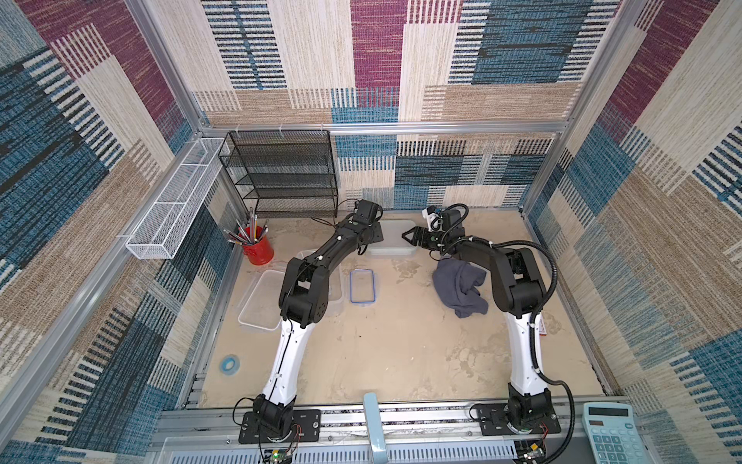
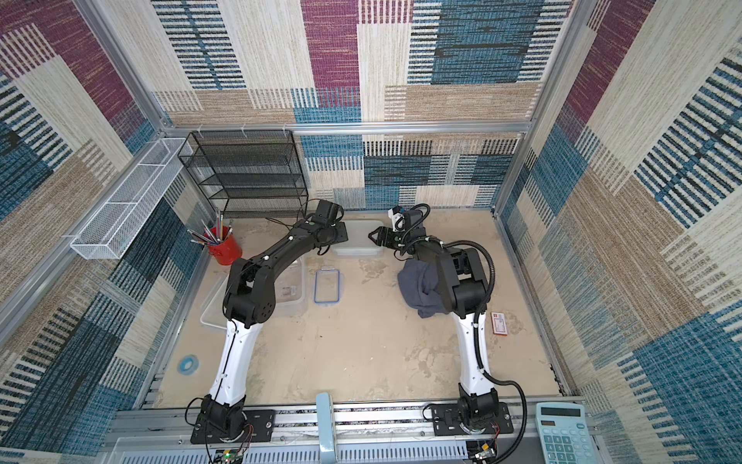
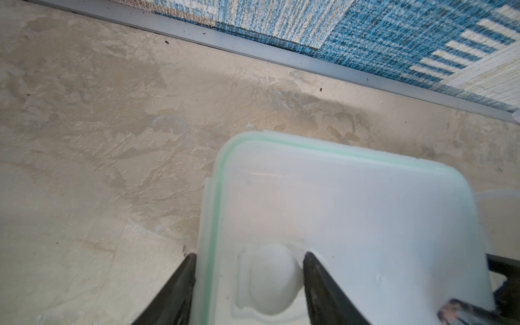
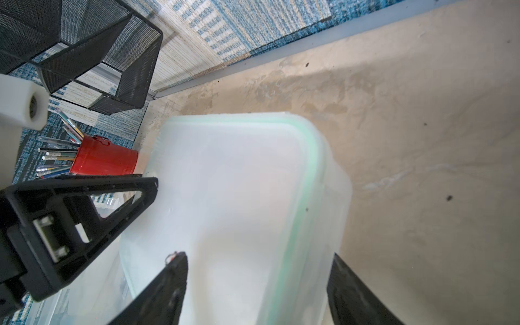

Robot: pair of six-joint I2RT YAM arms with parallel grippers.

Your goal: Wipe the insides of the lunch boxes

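Observation:
A translucent lidded lunch box (image 1: 392, 236) with a pale green rim sits at the back of the table between my two grippers. My left gripper is part open at one end, its fingertips straddling the lid's (image 3: 346, 211) edge strip. My right gripper is part open at the other end, fingertips either side of the lid's rim and side wall. Whether either presses on the box is unclear. A dark grey cloth (image 1: 460, 286) lies crumpled beneath my right arm.
Clear containers (image 1: 259, 313) lie at left, with a small blue-rimmed item (image 1: 362, 299) at centre. A red pen cup (image 1: 258, 252) and black wire rack (image 1: 278, 170) stand back left. A tape ring (image 1: 229, 371) lies front left. The middle front is clear.

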